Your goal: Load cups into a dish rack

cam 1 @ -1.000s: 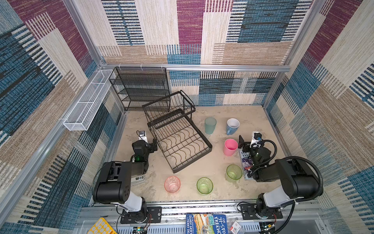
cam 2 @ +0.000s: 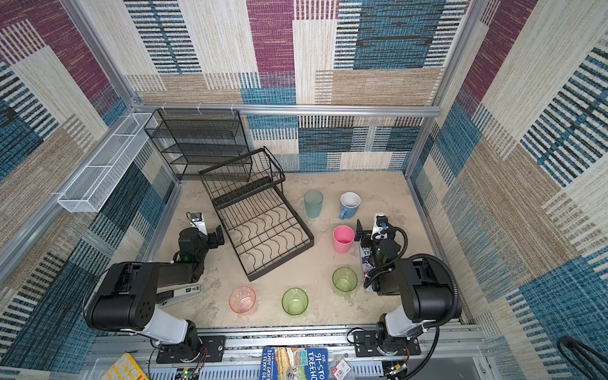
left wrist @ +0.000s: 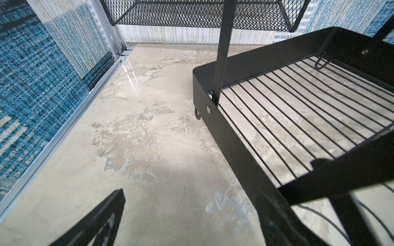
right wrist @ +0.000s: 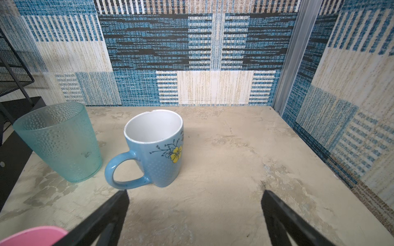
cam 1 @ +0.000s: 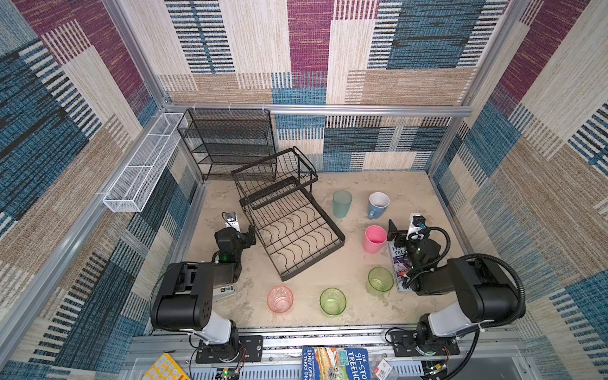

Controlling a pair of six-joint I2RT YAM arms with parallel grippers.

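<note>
The black wire dish rack (cam 1: 304,243) stands angled on the table, its trays empty. To its right are a teal cup (cam 1: 342,204), a blue mug (cam 1: 378,205) with a white inside, and a pink cup (cam 1: 375,239). Nearer the front edge sit a clear pink glass (cam 1: 280,299) and two green glasses, one in the middle (cam 1: 333,302) and one farther right (cam 1: 380,280). My left gripper is open and empty at the rack's left side. Beside the pink cup, my right gripper stands open and empty, with the blue mug (right wrist: 158,151) beyond its fingers.
A black mesh shelf (cam 1: 231,142) stands behind the rack at the back left. A white wire basket hangs along the left wall. A book (cam 1: 401,262) lies under the right arm. Bare table lies right of the blue mug.
</note>
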